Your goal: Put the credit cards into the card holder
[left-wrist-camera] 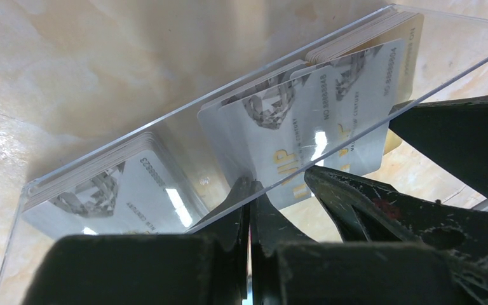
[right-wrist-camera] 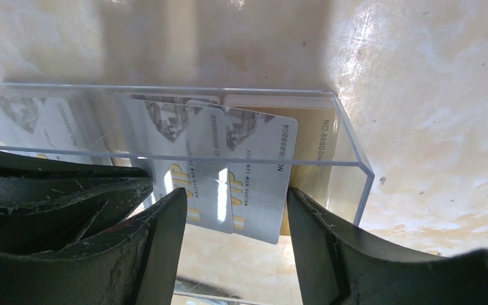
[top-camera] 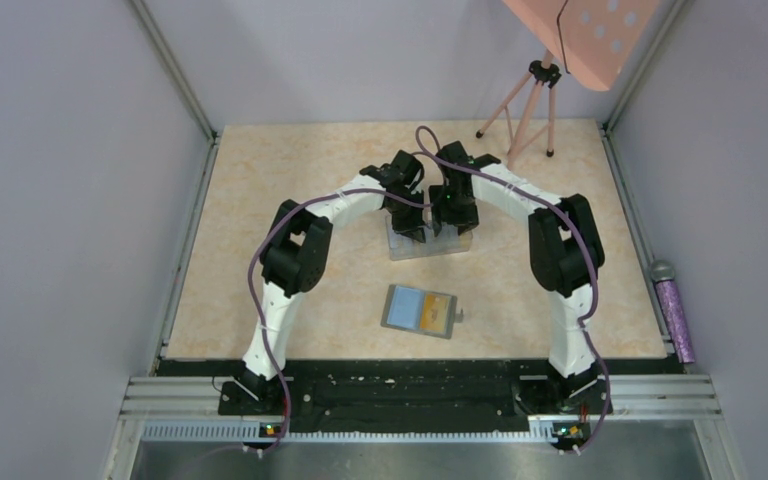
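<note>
A clear acrylic box (top-camera: 428, 253) stands under both grippers. Inside it, in the right wrist view, silver cards (right-wrist-camera: 258, 175) lie fanned in the middle, beside a gold stack (right-wrist-camera: 314, 140). Another silver stack (left-wrist-camera: 127, 206) fills the box's left part. My left gripper is shut, its tips at the near edge of the fanned cards; no card shows clearly between them. Open, my right gripper has one finger on each side of the front silver card's lower part. On the near table lies a grey tray-like piece (top-camera: 454, 318) with blue and orange areas.
A pink tripod (top-camera: 535, 95) rises at the back right. A purple cylinder (top-camera: 673, 320) leans by the right wall. The two grippers are close together over the box. Both sides of the table are clear.
</note>
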